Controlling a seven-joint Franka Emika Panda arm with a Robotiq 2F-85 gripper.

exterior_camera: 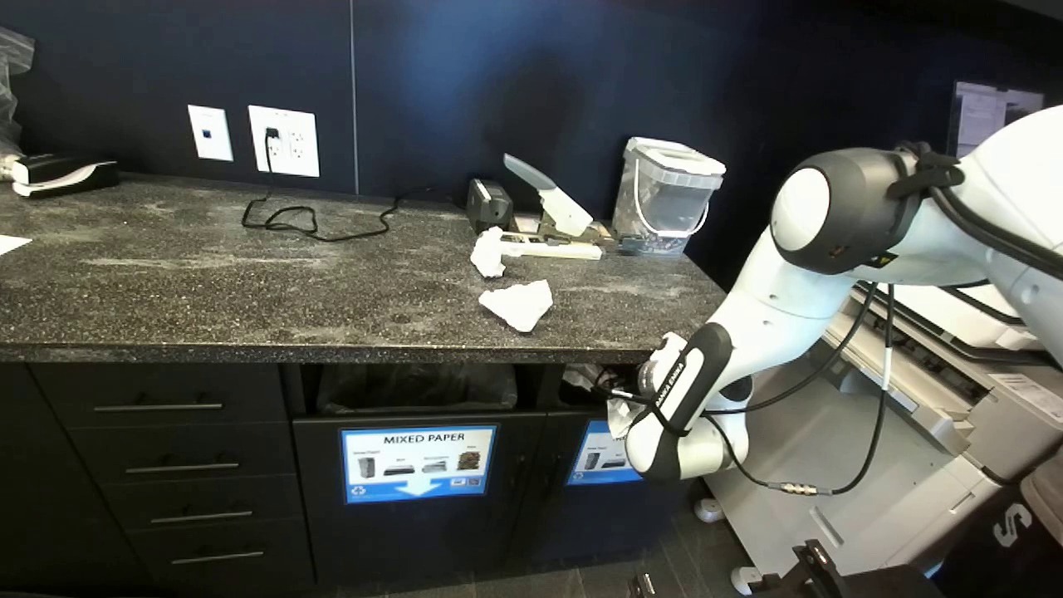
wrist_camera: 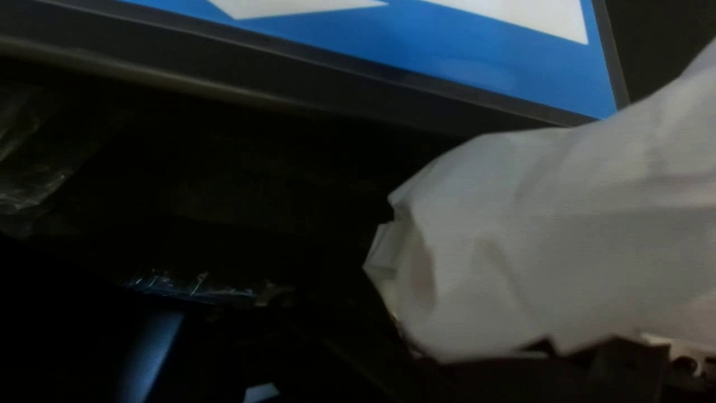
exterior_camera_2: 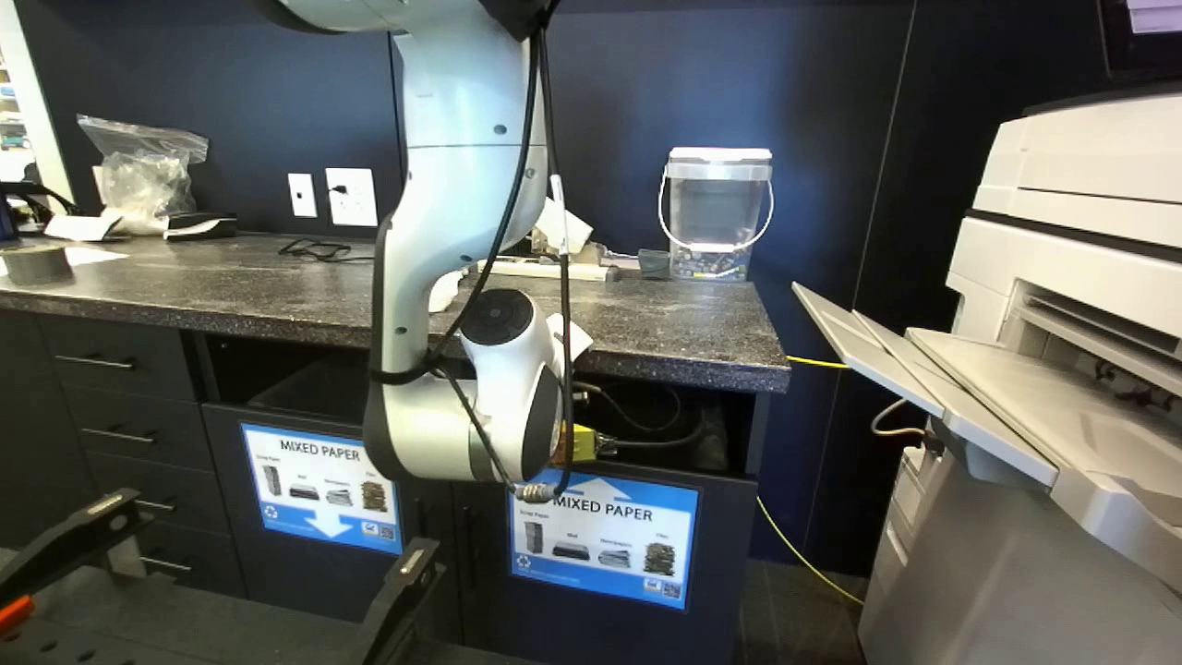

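Note:
White crumpled paper (wrist_camera: 550,235) fills the right of the wrist view, very close to the camera, beside the dark bin opening. My gripper is open; its fingers are mostly lost in the dark, so how the paper touches them is unclear. In exterior view 1 the wrist (exterior_camera: 688,399) hangs low at the counter's front edge, before the right-hand bin, and hides the fingers. Two more crumpled white papers lie on the counter: one (exterior_camera: 518,304) near the front edge, another (exterior_camera: 488,252) farther back.
A stapler (exterior_camera: 558,209) and a lidded clear bucket (exterior_camera: 665,194) stand at the counter's back right. The left bin's opening (exterior_camera: 416,387) is above a Mixed Paper sign (exterior_camera: 418,464). To the right stands a printer (exterior_camera_2: 1064,332). The counter's left middle is largely clear.

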